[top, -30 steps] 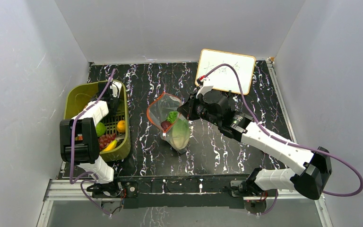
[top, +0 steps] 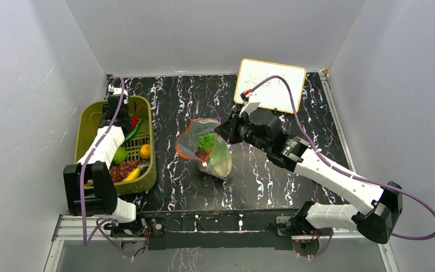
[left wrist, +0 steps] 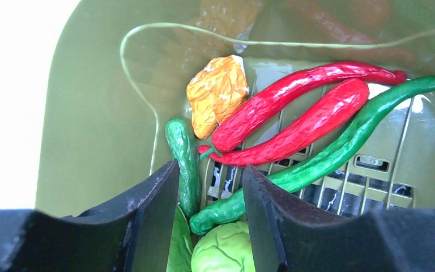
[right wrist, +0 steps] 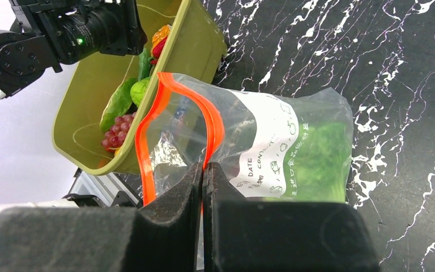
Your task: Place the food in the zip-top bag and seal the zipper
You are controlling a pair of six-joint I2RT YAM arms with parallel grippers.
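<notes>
The zip top bag point(top: 215, 158), orange-rimmed and holding leafy and pale food, lies mid-table. My right gripper is shut at its orange zipper edge; the right wrist view shows that edge running into the fingertips. My left gripper stands open with empty fingers over the olive basket point(left wrist: 85, 113). Below it are red peppers point(left wrist: 286, 90), a long green pepper point(left wrist: 340, 147), a short green cucumber point(left wrist: 184, 158), a crumpled orange item point(left wrist: 215, 90) and a green round vegetable point(left wrist: 222, 255). Grapes point(top: 123, 170), a banana point(top: 130, 175) and an orange fruit point(top: 145, 151) lie nearer the front.
A whiteboard point(top: 270, 82) lies at the back right. The dark marble table point(top: 175, 96) is clear behind the bag and to the right in front of the right arm. Grey walls surround the table.
The left arm has shifted toward the back and left within the basket area, uncovering the peppers in the top view. The right gripper and bag moved slightly.
</notes>
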